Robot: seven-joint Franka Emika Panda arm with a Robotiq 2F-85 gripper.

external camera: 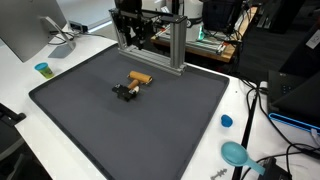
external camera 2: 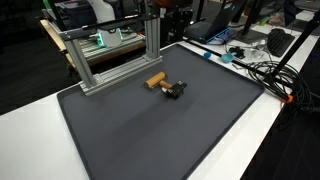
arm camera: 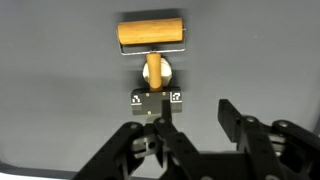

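Observation:
A wooden cylinder (arm camera: pixel 150 31) lies on the dark mat, with a thin wire edge along its lower side in the wrist view. Below it, a short wooden stick (arm camera: pixel 154 72) crosses a pale disc (arm camera: pixel 165 72). A black block (arm camera: pixel 147 104) with white marks adjoins the stick's lower end. In exterior view 2 the black block (external camera 2: pixel 176 89) rests beside the cylinder (external camera 2: pixel 154 80). Above the mat, my gripper has its two fingers apart, with bare mat showing between them. The block lies outside that gap, near the left finger.
A metal frame (external camera: pixel 155 59) stands along the mat's back edge. A green-blue cup (external camera: pixel 43 70) is at the far left, and a teal scoop (external camera: pixel 236 154) lies off the mat at the right. The mat's front is clear.

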